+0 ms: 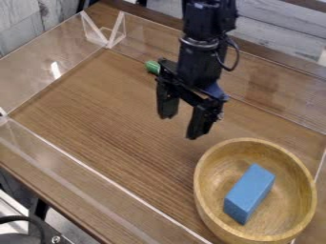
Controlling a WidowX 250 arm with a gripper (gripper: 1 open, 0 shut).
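The black robot arm hangs from the top centre over a wooden table [76, 124], its gripper [186, 112] low above the middle-right of the surface, open, with nothing seen held. A blue block [249, 193] lies in a round wooden bowl [219, 219] at the lower right, below and right of the gripper. A small green object [152, 67] lies behind the arm, partly hidden by it.
A white wire-like item [111, 29] stands at the top left near the table's edge. The left and middle of the table are clear. Dark cables show at the lower left corner.
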